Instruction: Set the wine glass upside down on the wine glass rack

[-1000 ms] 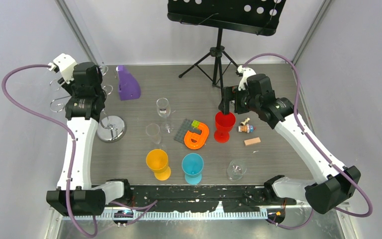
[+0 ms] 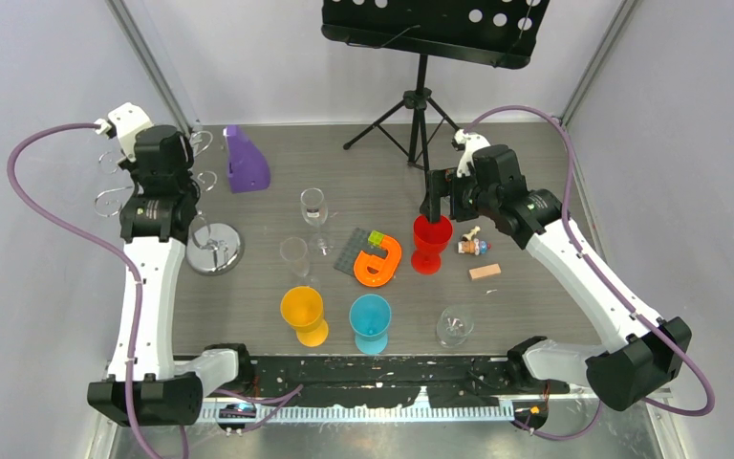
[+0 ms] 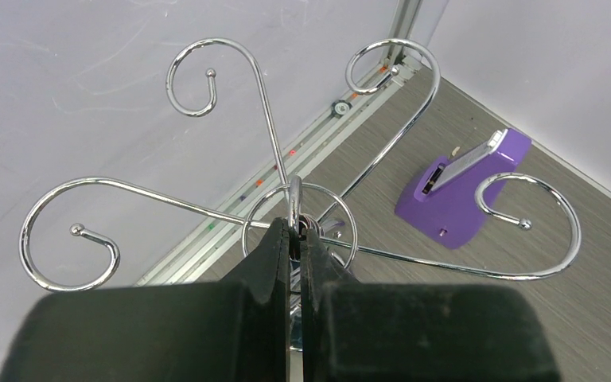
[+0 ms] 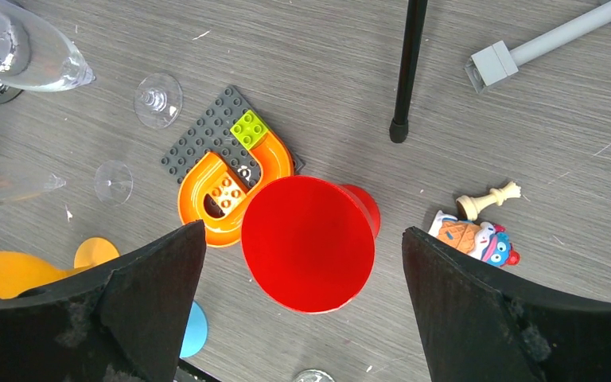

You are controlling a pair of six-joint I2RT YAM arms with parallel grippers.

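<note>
My left gripper is shut at the top of the chrome wine glass rack [image 3: 445,264], its fingertips closed about the thin metal loop at the centre of the curled arms. In the top view that arm covers much of the rack, and its round base [image 2: 229,256] shows beside it. No glass hangs on the arms in view. Clear glasses stand on the table: one flute [image 2: 313,204], another in front of it [image 2: 294,251], and a stubby glass [image 2: 454,325] at the front right. My right gripper is open above the red goblet [image 4: 310,247], fingers on either side, apart from it.
A purple metronome [image 2: 247,164] stands behind the rack. Yellow [image 2: 303,308] and blue [image 2: 371,320] goblets are at the front, an orange track piece [image 2: 377,266] on a grey plate lies mid-table. The music stand [image 2: 419,100] rises at the back. Small toys [image 2: 473,246] lie at the right.
My left gripper has shifted slightly to the left and the rack's curled arms have moved a little with it, while its base stays about in place. The right gripper has moved down slightly, and the glasses have not moved.
</note>
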